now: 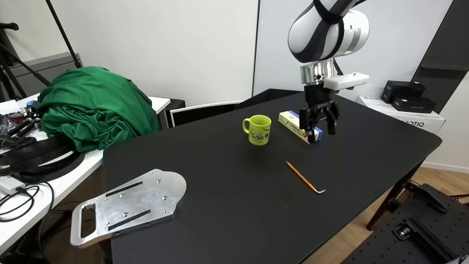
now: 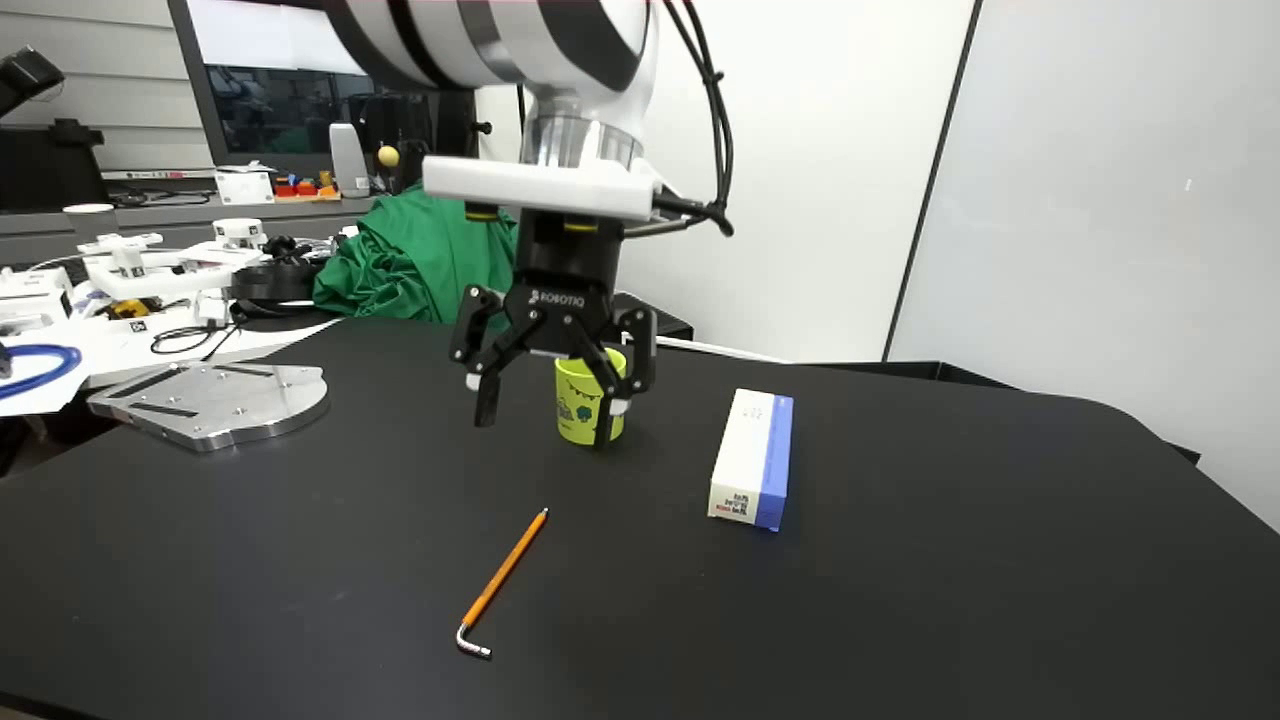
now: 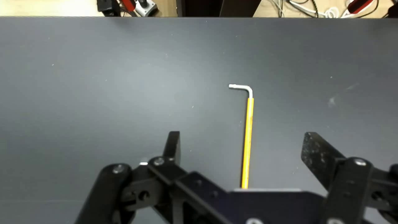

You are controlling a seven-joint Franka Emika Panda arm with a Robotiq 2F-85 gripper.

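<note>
An orange hex key (image 1: pixel 302 176) with a bent silver end lies flat on the black table. The wrist view has this hex key (image 3: pixel 248 140) between the two spread fingers, its near end hidden behind the gripper body. My gripper (image 1: pixel 322 134) hangs open above the table with nothing in it. From the second exterior side, the gripper (image 2: pixel 542 432) is up in the air beyond the hex key (image 2: pixel 504 570), and it partly covers the green mug (image 2: pixel 578 408). A white and blue box (image 2: pixel 744 456) rests to the right of the mug.
A silver metal plate (image 1: pixel 149 193) with a handle lies at the table's left edge. Green cloth (image 1: pixel 96 103) is heaped on a white side table. Bare black tabletop (image 1: pixel 246 220) surrounds the hex key.
</note>
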